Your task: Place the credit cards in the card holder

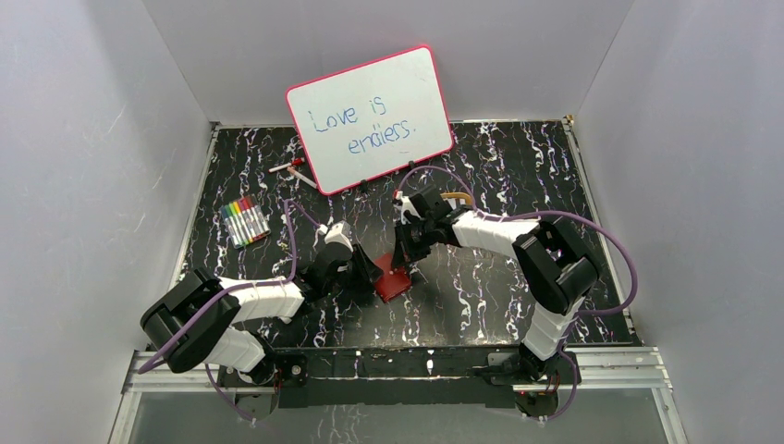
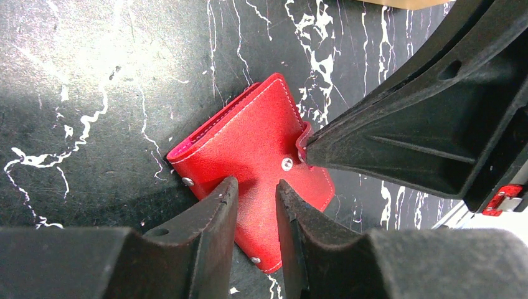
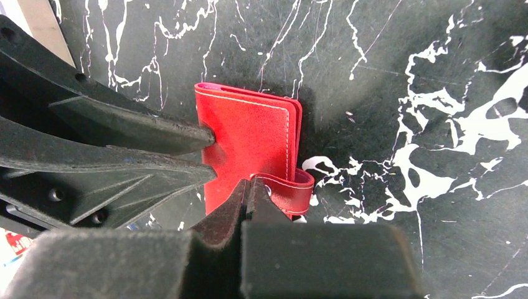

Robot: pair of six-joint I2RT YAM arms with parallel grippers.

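Observation:
The red card holder [image 1: 392,277] lies folded on the dark marbled table between both arms. My left gripper has its fingertips apart over the holder's red face, with nothing clearly pinched. The right gripper is shut, its tips at the holder's small strap [image 3: 290,192]. Whether the strap's edge is caught between those tips I cannot tell. A snap stud [image 2: 287,164] shows beside the strap, which stands lifted from the face. No credit cards can be made out.
Behind the right gripper is a tan-edged object [image 1: 457,197], partly hidden by the arm. Several markers [image 1: 245,221] lie at the left, and two more by the whiteboard [image 1: 373,120] at the back. The table's right side is free.

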